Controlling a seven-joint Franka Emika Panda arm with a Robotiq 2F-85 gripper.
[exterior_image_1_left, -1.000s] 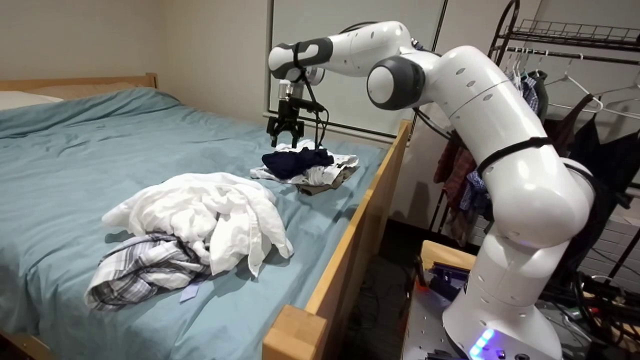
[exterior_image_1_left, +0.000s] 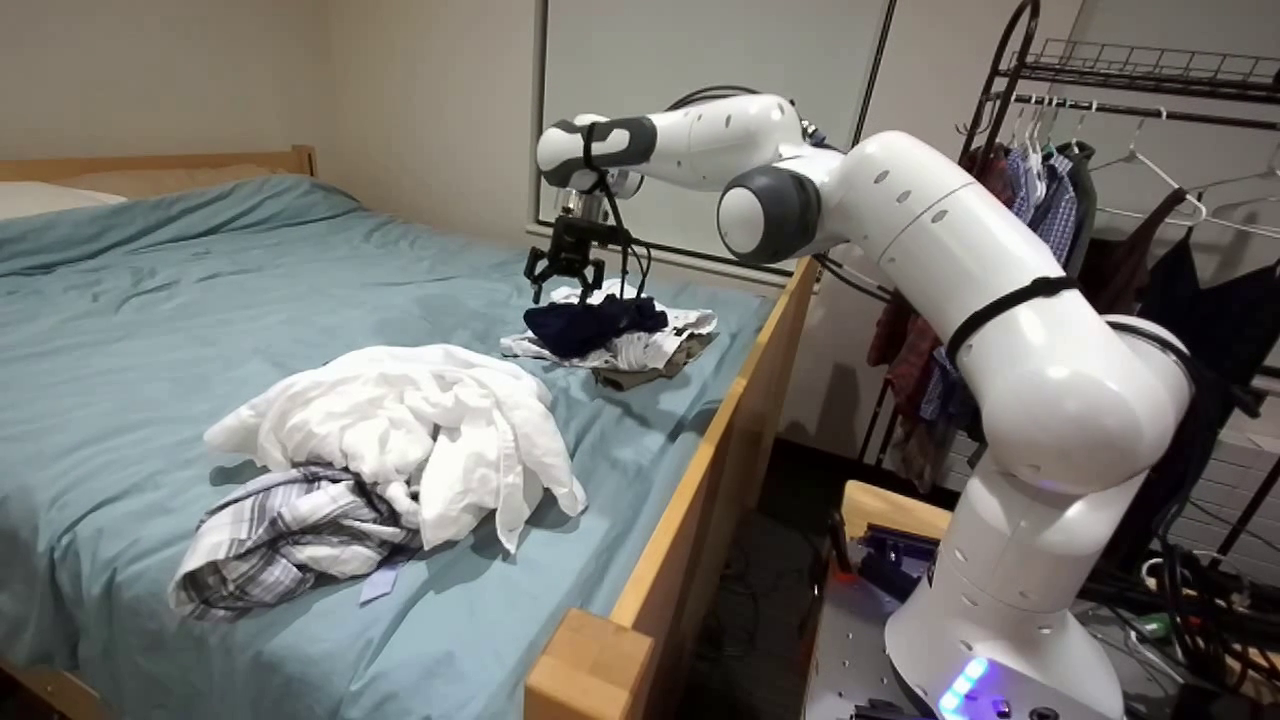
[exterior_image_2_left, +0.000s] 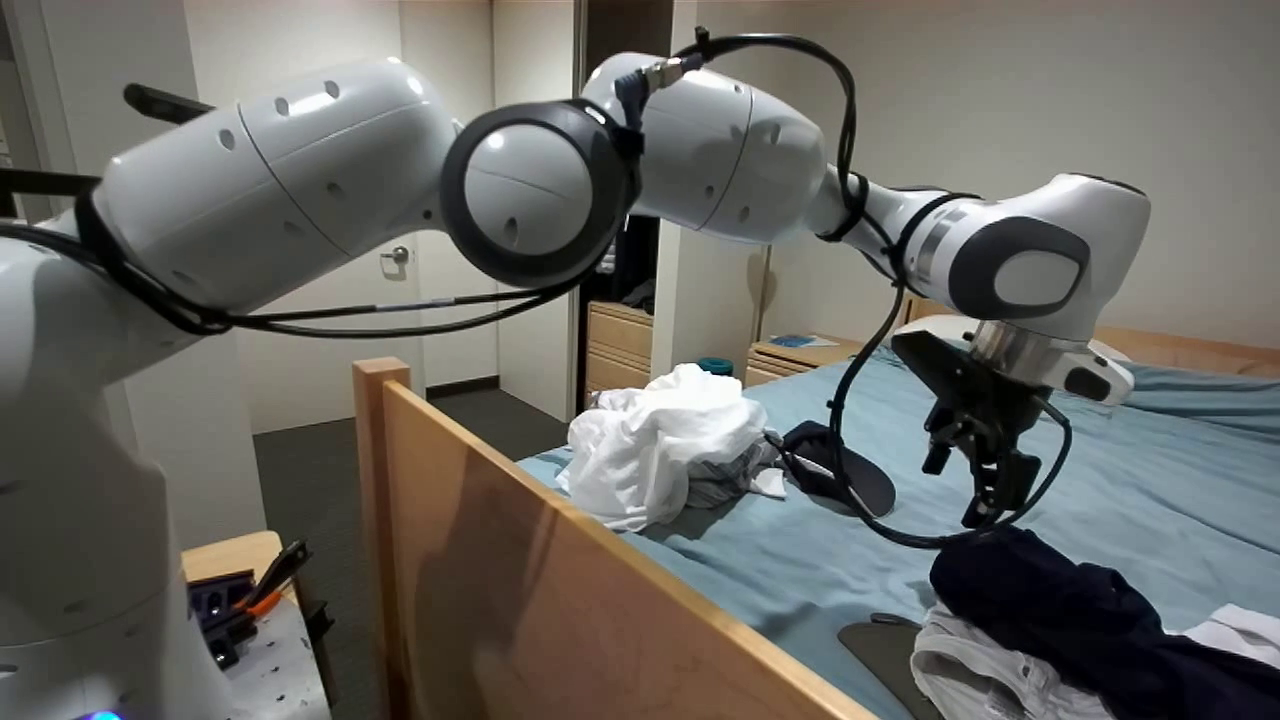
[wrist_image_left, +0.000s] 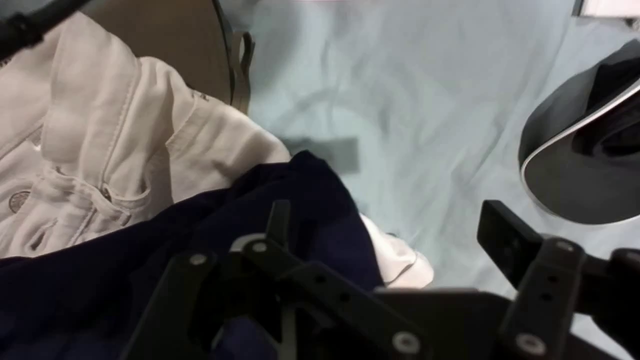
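A dark navy garment (exterior_image_1_left: 594, 326) lies bunched on top of a small clothes pile on the bed. My gripper (exterior_image_1_left: 561, 294) hangs just above this pile, open, with its fingers apart. In the wrist view the navy cloth (wrist_image_left: 312, 198) reaches under my left-hand finger (wrist_image_left: 279, 222), while the right-hand finger (wrist_image_left: 501, 240) is over bare sheet. Nothing is gripped between them. Beneath the navy piece lie off-white trousers (wrist_image_left: 120, 114) with a button, and a brown-grey item (wrist_image_left: 174, 42). A dark cap (exterior_image_2_left: 840, 468) rests on the sheet apart from the pile.
A white crumpled cloth (exterior_image_1_left: 408, 408) and a grey plaid garment (exterior_image_1_left: 288, 534) are heaped on the near part of the bed. The wooden bed board (exterior_image_1_left: 708, 468) stands between my base and the mattress. Bare blue sheet (exterior_image_1_left: 240, 312) covers the far side.
My gripper's fingers are still spread wide. The elbow has dropped, and the gripper sits slightly lower and turned over the same pile. The clothes look unmoved.
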